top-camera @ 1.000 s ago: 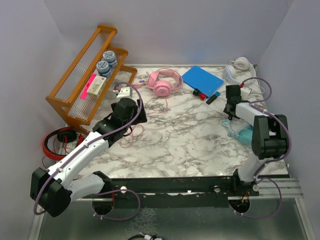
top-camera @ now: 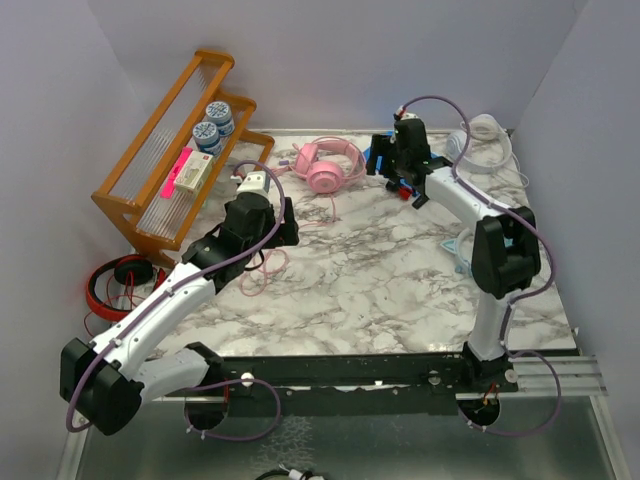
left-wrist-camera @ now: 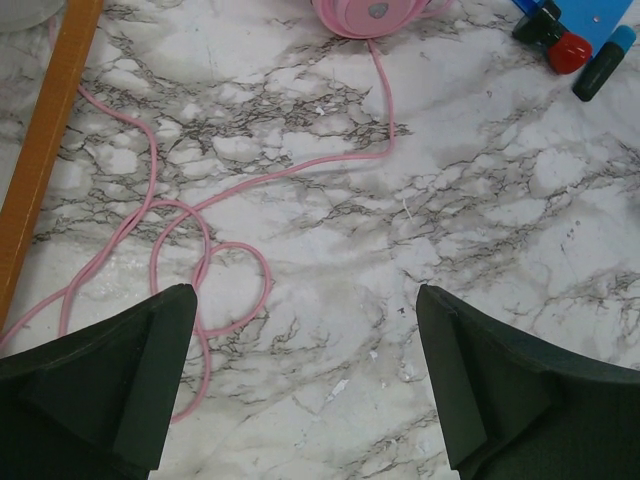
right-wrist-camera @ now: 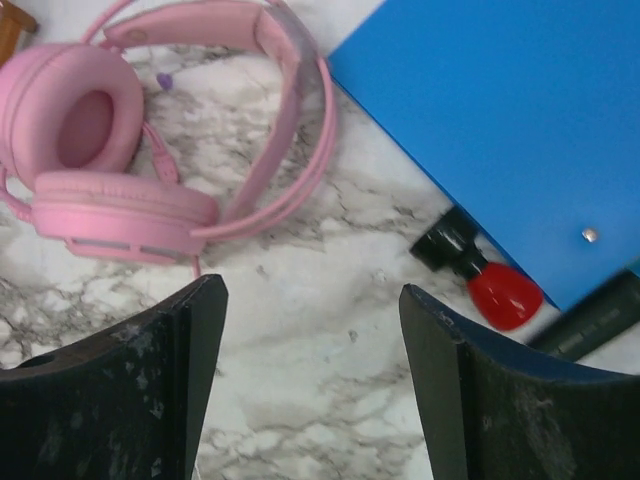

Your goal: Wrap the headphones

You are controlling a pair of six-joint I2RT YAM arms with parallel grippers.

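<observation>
Pink headphones (top-camera: 325, 172) lie at the back middle of the marble table, their cups and band at the left of the right wrist view. Their thin pink cable (left-wrist-camera: 290, 170) runs forward and lies in loose loops to the left. My left gripper is open above the marble, the cable loops near its left finger and nothing between its fingers. My right gripper also stands open, just right of the pink headphones, with bare marble showing between its fingers.
A blue board (right-wrist-camera: 520, 110), a red-and-black item (right-wrist-camera: 490, 280) and a dark marker (left-wrist-camera: 604, 65) lie under my right arm. A wooden rack (top-camera: 180, 140) with jars stands left, red headphones (top-camera: 105, 290) beside it. White headphones (top-camera: 488, 140) are back right. The table's middle front is clear.
My right arm has swung left and toward the back, from above the light-blue headphones to over the blue board. The left arm has barely shifted; the pink headphones have not moved.
</observation>
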